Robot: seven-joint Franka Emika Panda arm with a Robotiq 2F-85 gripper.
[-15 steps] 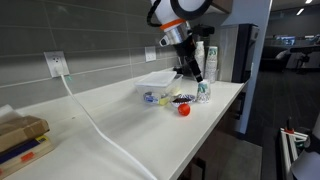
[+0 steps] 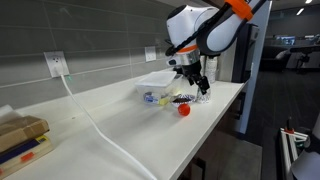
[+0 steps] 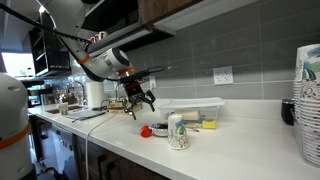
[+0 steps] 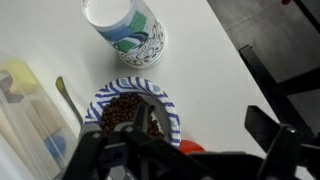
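Note:
My gripper is open with nothing between its fingers. In the first exterior view, the gripper [image 2: 190, 79] hangs above the counter, over the bowl area. The blue-and-white patterned bowl [image 4: 171, 104] holds small dark beans [image 4: 122, 108], and one finger partly covers it in the wrist view. Close by stands a white cup [image 4: 140, 45] with a blue-green pattern. A red round object [image 2: 184, 112] rests on the counter in front of the bowl. Only its upper part [image 4: 190, 147] shows between the fingers.
Behind the bowl lies a clear container [image 3: 190, 107], with a yellow item [image 3: 209, 124] near it. A metal utensil [image 4: 68, 97] lies beside the bowl. Stacked cups [image 3: 308, 100] rise at one end. The white counter [image 2: 110, 140] has free room on the other side.
Over the last second my arm has come down, bringing the gripper closer to the bowl and red object. The objects on the counter have stayed in place.

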